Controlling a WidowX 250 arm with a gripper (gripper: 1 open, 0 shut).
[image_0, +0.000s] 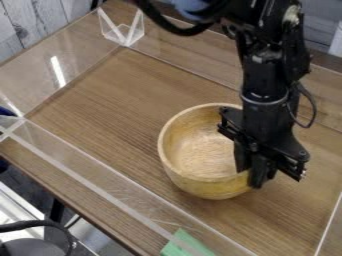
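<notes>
A wooden bowl in pale tan rests on the wooden table in the middle of the view. The black gripper reaches down from the top right to the bowl's right rim, its tip over and beside that rim. Whether its fingers are closed on the rim is unclear, as the dark parts overlap.
The table is clear left of the bowl. A green piece lies at the bottom edge. A clear plastic piece stands at the upper left. Transparent edging runs along the left, and a black cable is at the lower left.
</notes>
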